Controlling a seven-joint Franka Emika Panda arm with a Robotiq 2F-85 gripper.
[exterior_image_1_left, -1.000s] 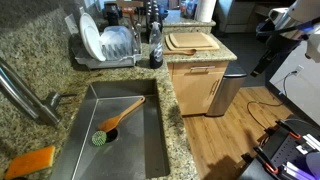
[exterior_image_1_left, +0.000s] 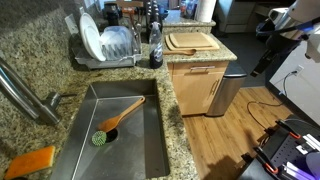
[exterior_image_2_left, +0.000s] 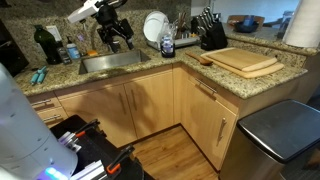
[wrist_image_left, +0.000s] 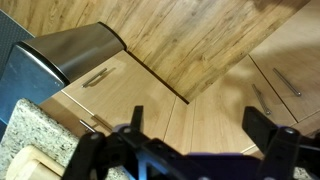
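My gripper stands open in the wrist view, its two dark fingertips wide apart and only cabinet fronts and floor beyond them. It hangs in the air, well clear of the counter; in exterior view 2 the gripper (exterior_image_2_left: 122, 38) shows against the sink area, while in exterior view 1 it is at the upper right. A wooden-handled brush (exterior_image_1_left: 122, 115) with a round green head lies slanted inside the steel sink (exterior_image_1_left: 150, 135). An orange sponge (exterior_image_1_left: 30, 162) rests on the counter left of the sink.
Behind the sink, a dish rack holds white plates (exterior_image_1_left: 91, 38), with a bottle (exterior_image_1_left: 156, 46) to its right. Cutting boards (exterior_image_1_left: 194, 41) with a wooden spoon lie farther along the counter. A dark bin (exterior_image_2_left: 282, 128) stands beside the cabinets; the floor between is bare.
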